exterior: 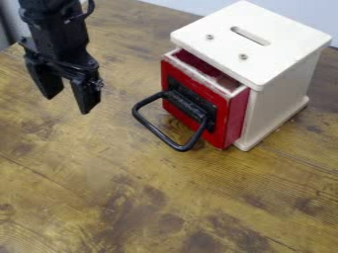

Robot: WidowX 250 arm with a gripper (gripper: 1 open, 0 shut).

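Note:
My black gripper (67, 93) hangs open at the upper left, its two fingers apart with nothing between them. To its right stands a white wooden box (278, 94) with a slot and screws on top. Its red-fronted drawer (224, 134) is slightly out, showing a narrow gap at the top. A black loop handle (165, 136) on the drawer front sticks out toward the lower left, apart from the gripper.
The wooden table (145, 208) is bare across the front and middle. A pale wall (179, 5) runs behind the table's back edge.

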